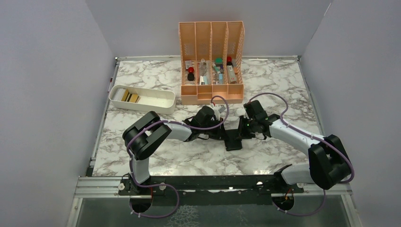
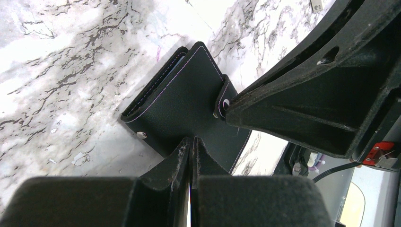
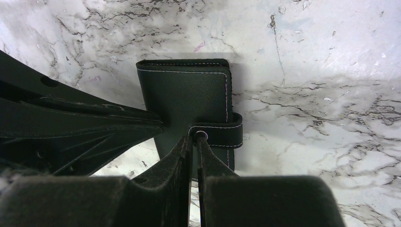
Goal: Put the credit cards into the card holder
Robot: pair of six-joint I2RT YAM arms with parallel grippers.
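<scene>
The black card holder (image 3: pixel 189 90), stitched along its edges, lies folded on the marble table between my two grippers. Its strap (image 3: pixel 224 135) wraps round one side, bearing a metal snap. My right gripper is shut on the strap's end, at the snap. From the other side, my left gripper reaches over the holder's edge onto its cover, fingertips together; nothing shows between them. A thin greyish edge shows inside the fold in the left wrist view; whether it is a card is unclear. No loose card is recognisable.
A cream tray (image 1: pixel 161 105) with yellow and black items (image 1: pixel 129 97) at its left end stands at the back left. Behind the grippers is a peach compartment organizer (image 1: pixel 213 100) holding small goods. The table's front and right are clear.
</scene>
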